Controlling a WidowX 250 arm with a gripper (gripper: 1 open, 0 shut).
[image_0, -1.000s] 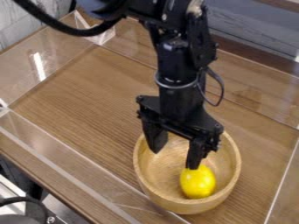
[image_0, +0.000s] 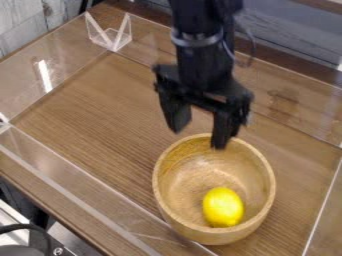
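Note:
My black gripper (image_0: 205, 118) hangs in the upper middle of the camera view, over the back rim of a tan oval bowl (image_0: 175, 205), its fingers apart and pointing down. A yellow egg-shaped object (image_0: 223, 206) lies in the front right part of the bowl, below and apart from the fingers. The gripper is somewhat blurred, and nothing shows between its fingers.
The wooden table (image_0: 74, 110) is clear to the left of the bowl and at the right. A small clear wire-like holder (image_0: 108, 32) stands at the back left. Dark cables (image_0: 24, 236) lie at the front left edge.
My gripper has moved up and back, away from the inside of the bowl. The yellow object sits slightly left of where it appeared before, still in the bowl.

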